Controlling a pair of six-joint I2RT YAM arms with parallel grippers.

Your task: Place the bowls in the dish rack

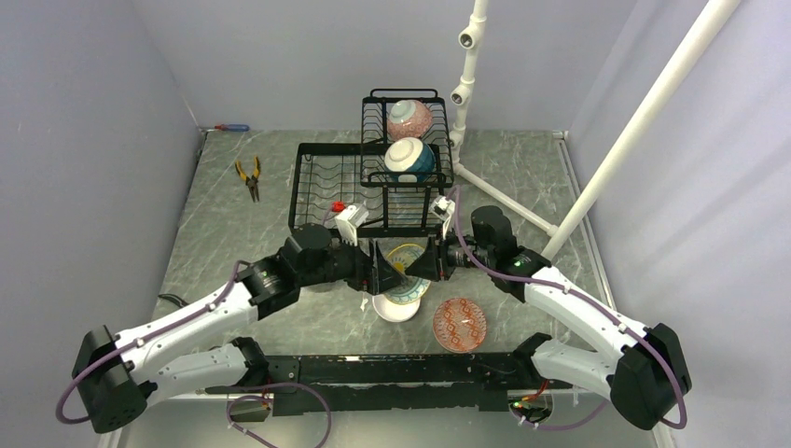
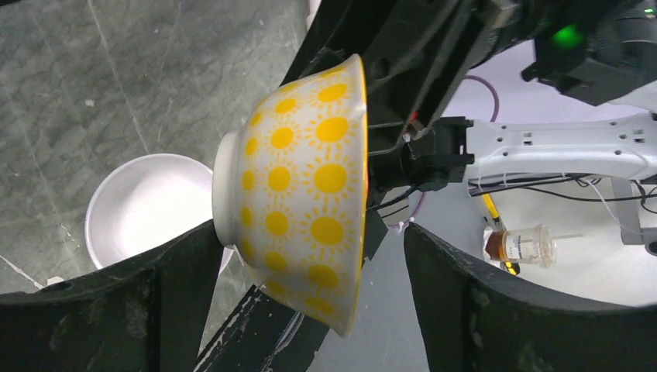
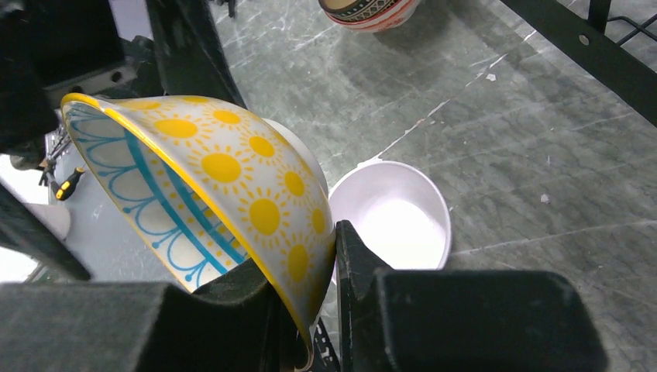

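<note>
A white bowl with yellow suns hangs tilted on its side above the table. My right gripper is shut on its rim; the inside, with blue patterns, faces away to the left in the right wrist view. My left gripper stands open, its fingers wide apart with the sun bowl in the gap between them. A plain white bowl lies on the table underneath. The black dish rack stands behind; its upper tier holds a pink bowl and a blue-and-white bowl.
An orange patterned bowl lies at the front right. Stacked patterned bowls sit near the top of the right wrist view. Pliers and a screwdriver lie at the back left. The rack's left lower tier looks mostly free.
</note>
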